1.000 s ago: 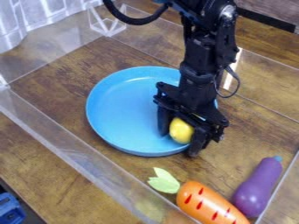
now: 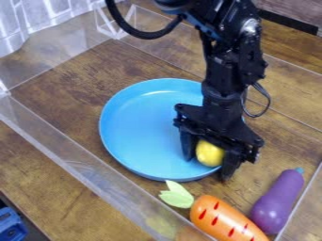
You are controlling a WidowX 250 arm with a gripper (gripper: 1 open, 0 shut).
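Observation:
My black gripper (image 2: 209,151) reaches down over the right side of a blue plate (image 2: 136,122), its fingers around a yellow round object (image 2: 208,152). Whether the fingers press on it cannot be seen clearly. An orange carrot (image 2: 227,215) with a pale green top lies in front, and a purple eggplant (image 2: 278,201) lies at the lower right.
The wooden table (image 2: 70,85) is clear to the left and back. A clear plastic edge runs along the left front, and another border lies at the far right.
The gripper and yellow object have shifted slightly right and toward the front. The carrot and eggplant are unmoved.

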